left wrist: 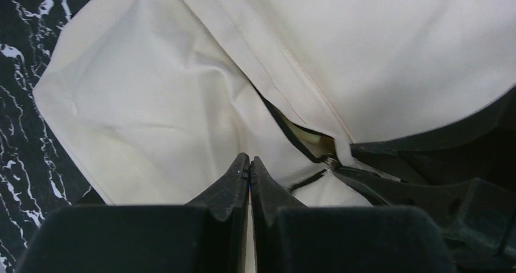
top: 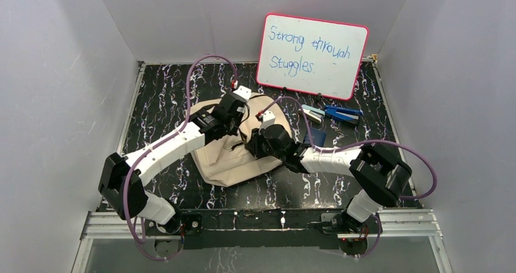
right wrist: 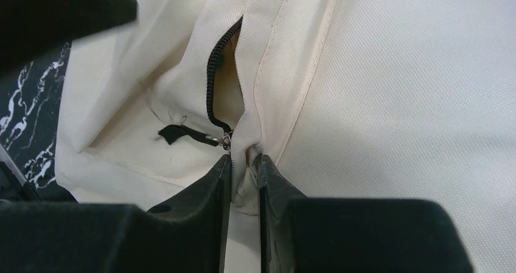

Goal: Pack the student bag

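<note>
A cream cloth bag (top: pixel 228 171) lies on the dark table under both arms. Its black zipper (right wrist: pixel 211 84) is partly parted, and a black pull tab (right wrist: pixel 190 134) hangs at the slider. Over the bag, my left gripper is shut, nothing showing between its fingers. My right gripper is at the flap's edge beside the slider. A fold of cream cloth lies between its slightly parted fingertips; whether they grip it is unclear. In the left wrist view, something pale shows inside the zipper gap (left wrist: pixel 309 135).
Right of the bag lie a blue stapler (top: pixel 344 115), a pale green item (top: pixel 313 111) and a dark blue flat item (top: pixel 315 137). A whiteboard (top: pixel 311 57) stands at the back. The table's left and front right are clear.
</note>
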